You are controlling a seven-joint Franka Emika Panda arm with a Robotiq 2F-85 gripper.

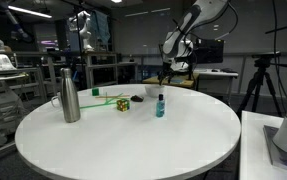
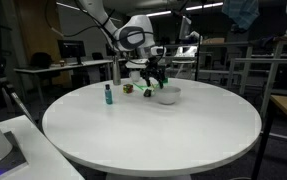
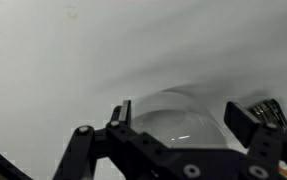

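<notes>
A pale bowl (image 2: pixel 168 95) stands at the far side of the round white table (image 2: pixel 133 145); the same bowl (image 1: pixel 153 91) is small in the first exterior view. My gripper stands open, its dark fingers (image 3: pixel 241 122) wide apart. Between and beyond them the wrist view shows the curved rim of the clear-looking bowl (image 3: pixel 173 98), with no sign that it is gripped. In the exterior views the gripper is small and dark, close above the bowl.
A steel thermos (image 1: pixel 70 96), a blue bottle (image 1: pixel 160 106) and a small multicoloured cube (image 1: pixel 123 104) stand on the table. Beside the bowl lies a black object (image 3: pixel 269 112). The near part of the table is bare.
</notes>
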